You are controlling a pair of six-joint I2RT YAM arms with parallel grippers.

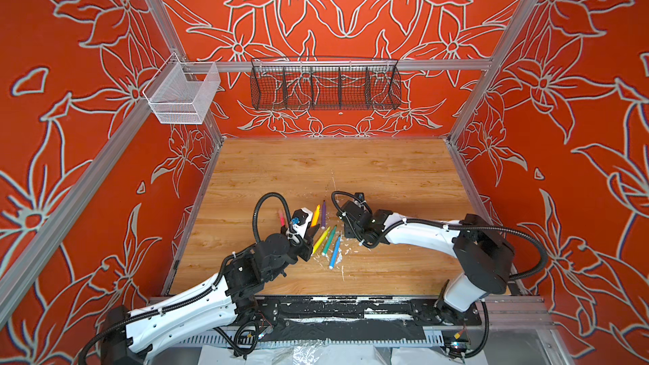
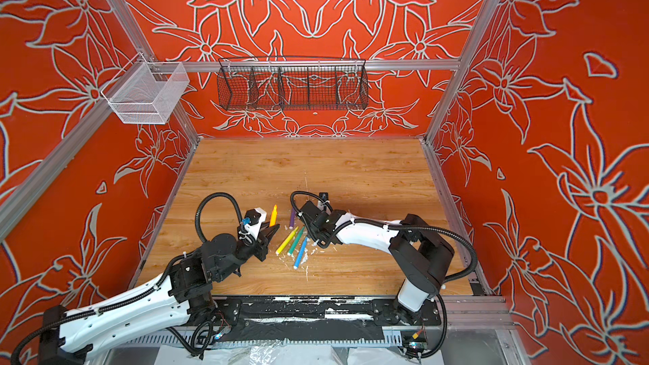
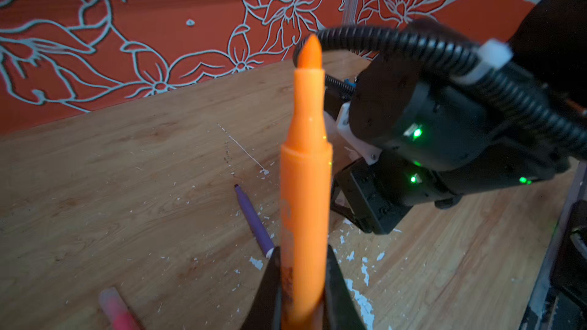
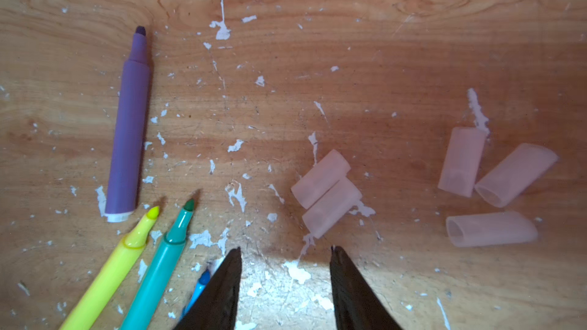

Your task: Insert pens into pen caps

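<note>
An orange pen [image 3: 304, 207] stands upright in my left gripper, tip up. My right gripper hangs part open over the table, nothing between its fingers. Below it several translucent pink caps [image 4: 324, 207] lie in two groups, at middle and right in the right wrist view. To their left lie a purple pen [image 4: 128, 134], a yellow-green pen [image 4: 107, 275], a teal pen [image 4: 153, 281] and a blue pen [image 4: 195, 293]. A red pink pen [image 3: 119, 311] lies at lower left in the left wrist view.
The wooden table [image 1: 331, 155] is clear at the back. A black wire basket [image 1: 324, 88] and a white one [image 1: 175, 101] hang on the walls. The two arms are close together near the table's middle.
</note>
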